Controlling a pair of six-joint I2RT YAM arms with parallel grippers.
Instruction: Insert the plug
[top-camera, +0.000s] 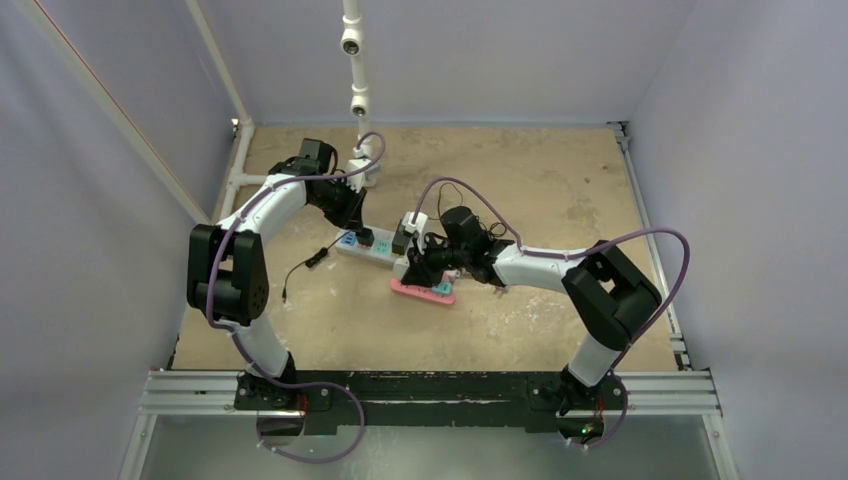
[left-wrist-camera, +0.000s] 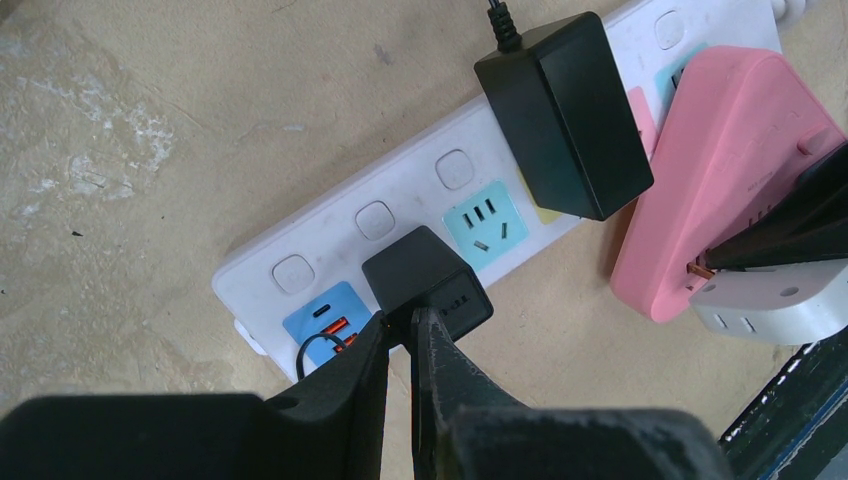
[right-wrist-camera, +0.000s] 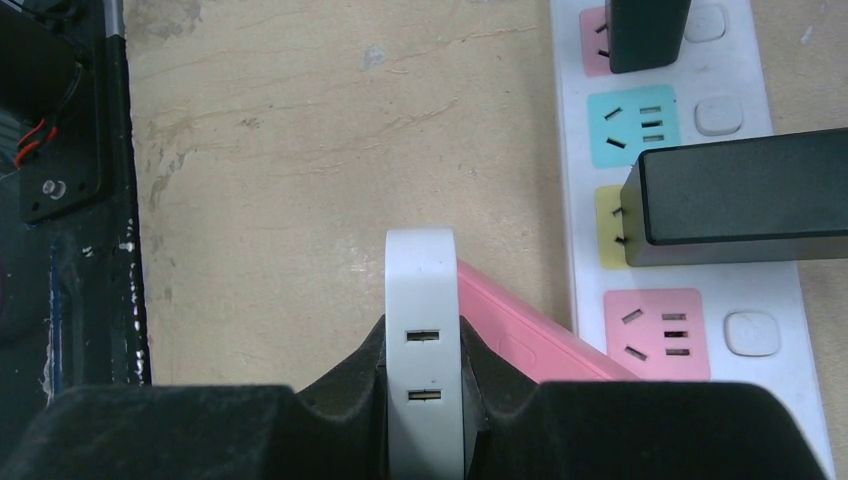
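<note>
In the left wrist view my left gripper is shut on a small black adapter (left-wrist-camera: 415, 265), which stands on the white power strip (left-wrist-camera: 290, 230) beside the blue USB section. My right gripper is shut on a white plug (right-wrist-camera: 422, 290) with two slots on top, held over the pink power strip (left-wrist-camera: 660, 240). Whether the plug's prongs are fully in the pink strip is hidden.
A larger black adapter (right-wrist-camera: 740, 200) sits across the white strip. A loose cable with a black connector (top-camera: 317, 256) lies at the left. The front and back right of the table are clear.
</note>
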